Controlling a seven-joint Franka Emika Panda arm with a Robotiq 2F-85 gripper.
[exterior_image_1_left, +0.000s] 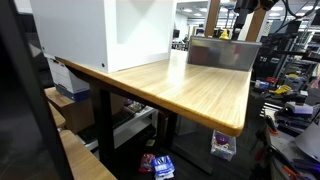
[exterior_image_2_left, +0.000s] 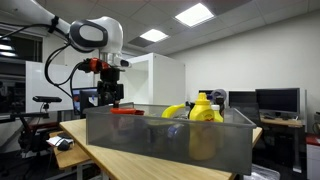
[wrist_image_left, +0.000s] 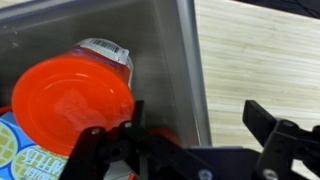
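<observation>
My gripper stands open in the wrist view, its two fingers wide apart and no object held. Beneath that gap runs the rim of a grey bin (wrist_image_left: 188, 65), with one finger over the bin's inside and the other over the wooden table (wrist_image_left: 240, 70). A red-orange rounded item (wrist_image_left: 72, 102) lies in the bin, left of the fingers. Exterior view 2 has the gripper (exterior_image_2_left: 108, 92) above the bin's left end, close to a red item (exterior_image_2_left: 127, 112). How high the fingertips are above the rim is hard to tell.
Toward the bin's right half are a yellow bottle-like object (exterior_image_2_left: 204, 110) and another yellow item (exterior_image_2_left: 174, 112). A large white box (exterior_image_1_left: 125, 30) stands on the table. Bare tabletop (exterior_image_1_left: 175, 83) lies between that box and the table's front edge.
</observation>
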